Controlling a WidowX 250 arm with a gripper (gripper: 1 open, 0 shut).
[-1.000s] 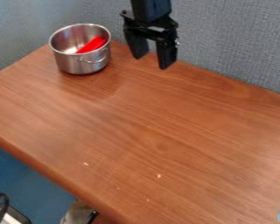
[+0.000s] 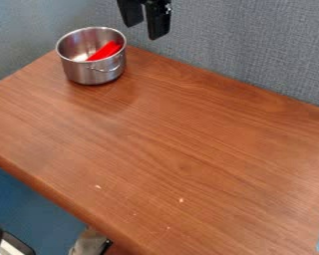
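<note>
A steel pot [image 2: 93,69] stands at the back left of the wooden table [image 2: 175,159], with a red object [image 2: 104,52] inside it. My black gripper [image 2: 145,22] hangs at the top edge of the view, above and to the right of the pot. Its two fingers are apart, with nothing seen between them; its upper part is out of view.
The table is clear apart from the pot. A grey padded wall [image 2: 242,60] runs along the back. The table's left edge drops to a blue floor [image 2: 29,204], with equipment at the bottom left.
My gripper has risen and moved left, toward the space above the pot. The pot and the red object look unchanged.
</note>
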